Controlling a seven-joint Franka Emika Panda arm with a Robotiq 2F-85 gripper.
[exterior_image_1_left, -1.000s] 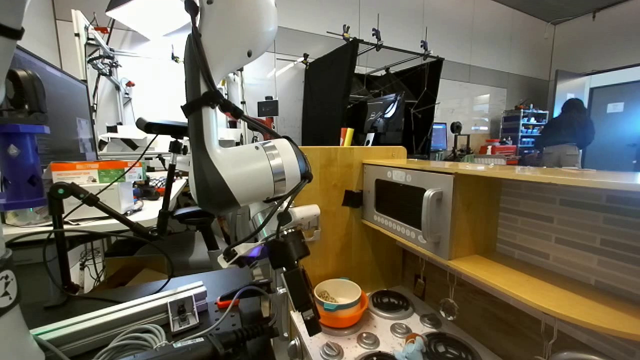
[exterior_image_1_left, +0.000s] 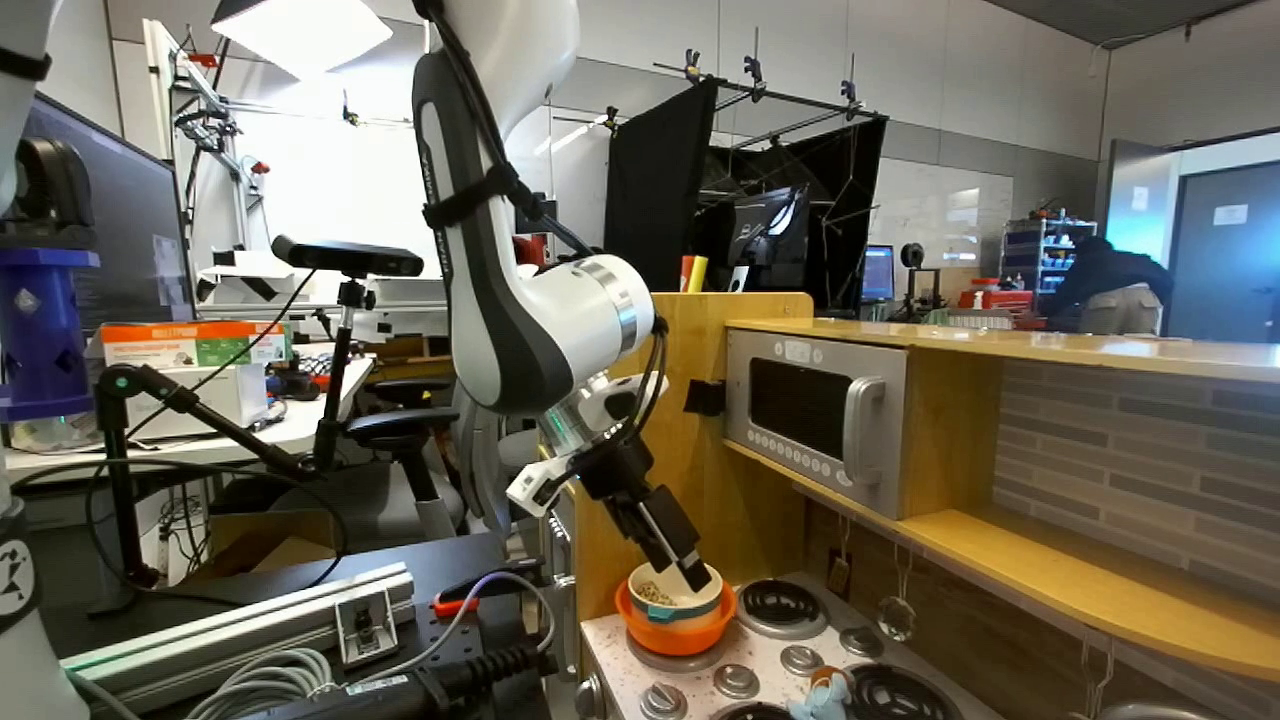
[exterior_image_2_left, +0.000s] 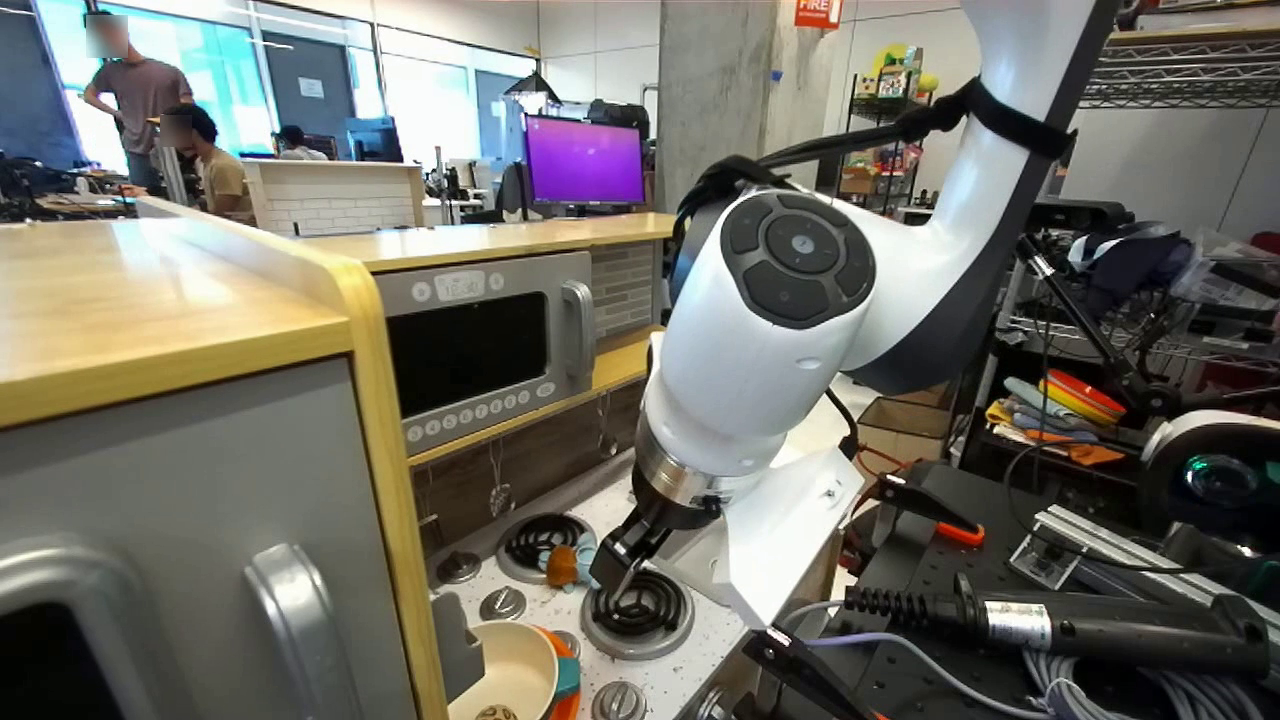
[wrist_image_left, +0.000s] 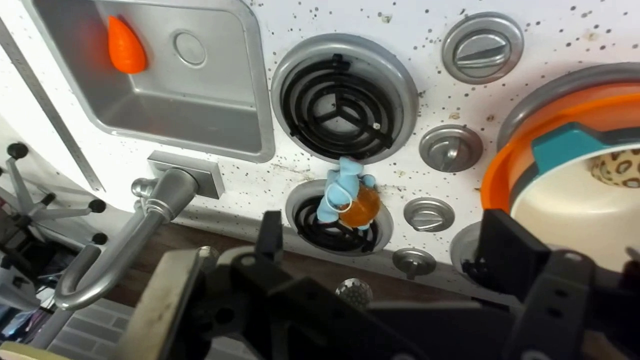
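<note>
My gripper is open above the stove, its two black fingers wide apart with nothing between them. Below, in the wrist view, a small light-blue and brown plush toy (wrist_image_left: 345, 195) lies over the smaller back burner (wrist_image_left: 333, 225). At the right of that view a cream pot (wrist_image_left: 570, 207) with teal handles sits in an orange pot (wrist_image_left: 496, 183). Inside the cream pot lies a leopard-spotted thing (wrist_image_left: 621, 168), partly cut off by the frame. An orange carrot-like toy (wrist_image_left: 126, 47) rests in the grey sink (wrist_image_left: 198, 99).
A curved grey faucet (wrist_image_left: 138, 231) rises beside the sink. Several stove knobs (wrist_image_left: 451, 149) stand between the burners. The toy microwave (exterior_image_1_left: 816, 408) and wooden shelf (exterior_image_1_left: 1080, 576) overhang the back of the stove. A tall wooden side panel (exterior_image_1_left: 690, 444) stands behind the pots.
My arm has moved right and upward in exterior view 1, from the stove's left edge to over the pots. The plush toy and the pots look unmoved.
</note>
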